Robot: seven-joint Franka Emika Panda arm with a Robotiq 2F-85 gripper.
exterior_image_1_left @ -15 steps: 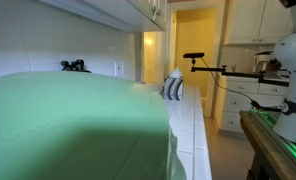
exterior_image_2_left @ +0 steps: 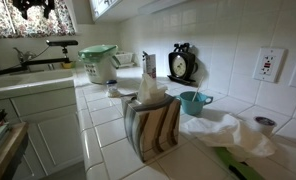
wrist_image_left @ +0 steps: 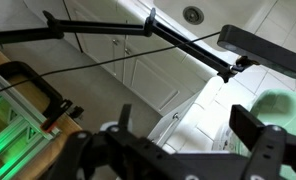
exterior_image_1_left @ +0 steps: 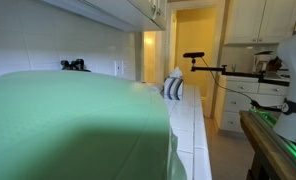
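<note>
My gripper is open in the wrist view, its dark fingers spread with nothing between them. The green lid [wrist_image_left: 280,108] of a bin shows beyond the right finger, apart from it as far as I can tell. In exterior view 2 the white bin [exterior_image_2_left: 100,68] with its green lid [exterior_image_2_left: 96,50] stands at the far left end of the counter. A striped holder [exterior_image_2_left: 153,128] with white tissue [exterior_image_2_left: 151,88] sits nearer. Behind it are a blue mug [exterior_image_2_left: 194,103] and a crumpled white cloth [exterior_image_2_left: 226,132]. The large green lid [exterior_image_1_left: 78,125] hides much of exterior view 1.
A black clock [exterior_image_2_left: 183,65] stands against the wall. A small metal cup [exterior_image_2_left: 265,125] and a green-and-black item [exterior_image_2_left: 236,163] lie to the right. A black camera arm [wrist_image_left: 138,28] crosses above the floor. The counter's front strip [exterior_image_2_left: 110,135] is clear.
The counter objects look unmoved.
</note>
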